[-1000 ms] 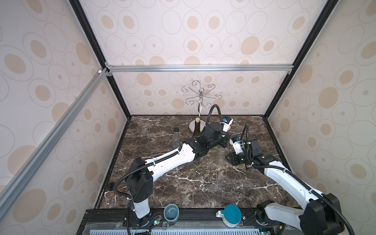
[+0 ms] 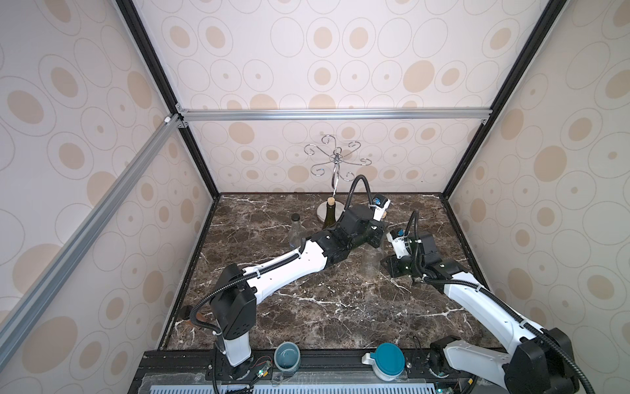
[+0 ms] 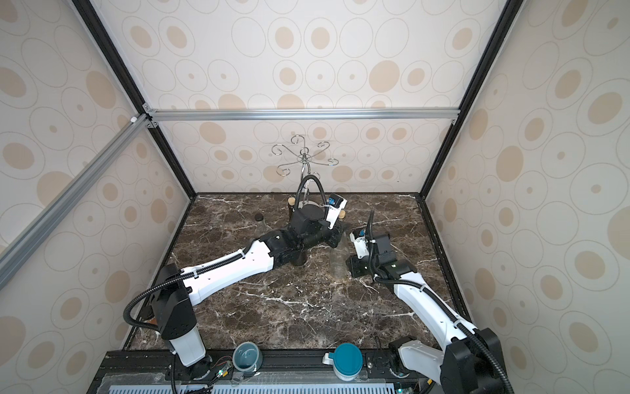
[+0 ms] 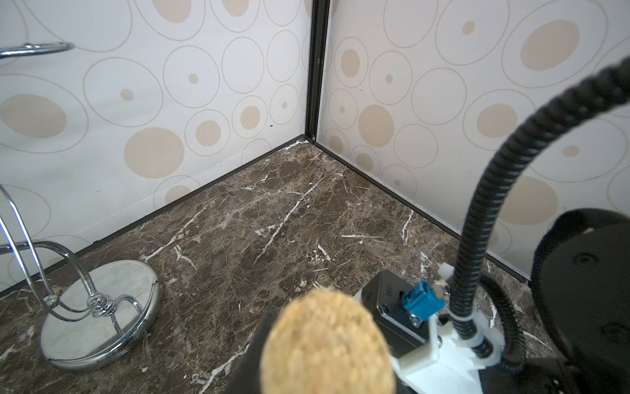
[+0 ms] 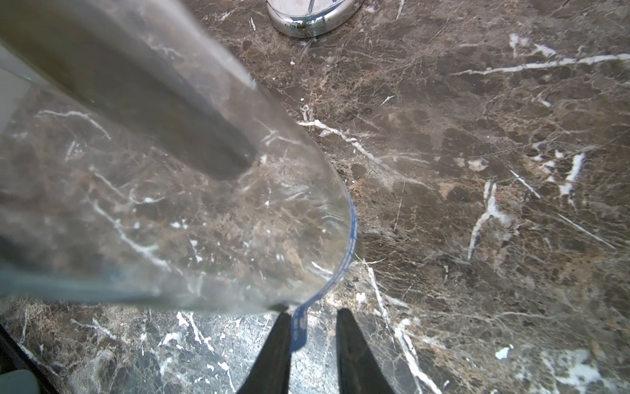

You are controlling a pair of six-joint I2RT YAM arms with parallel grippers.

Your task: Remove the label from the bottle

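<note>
In the left wrist view a cork [image 4: 326,348] fills the bottom, close to the camera. It tops the bottle that my left gripper [image 2: 376,241] is shut on; the grip itself is mostly hidden. Close up in the right wrist view, a clear curved wall [image 5: 216,262], apparently this bottle, fills the left side. A thin blue edge runs along it and ends in a small blue tab [image 5: 298,333], seemingly the label's loose end. My right gripper is open with a gap between its fingers; the tab shows in that gap, nearer the left finger. Contact with it cannot be made out.
A green corked bottle [image 2: 329,215] and a clear dark-capped bottle [image 2: 295,231] stand beyond the left arm. Behind them is a chrome stand [image 2: 336,157]. Two cups, blue-grey [image 2: 286,356] and teal-lidded [image 2: 388,360], sit at the front edge. The counter just behind the cups is clear.
My right gripper has shifted slightly to the right, a little away from the bottle. The left arm has stayed in place.
</note>
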